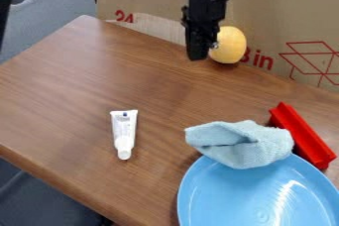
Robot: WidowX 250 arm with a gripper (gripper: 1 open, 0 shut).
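My black gripper [199,47] is at the back of the wooden table, just left of a pale yellow round object [229,47] and partly in front of it; its fingers look shut, and I see nothing held between them. A white tube [125,129] lies on the middle left. A light blue cloth [239,143] rests at the upper edge of a blue plate [259,200] at the front right, beside a red elongated object [303,133].
A cardboard sheet [298,17] stands along the back. The wooden table [79,81] is clear on the left and centre except for the white tube. A grey chair [40,17] is beyond its left edge.
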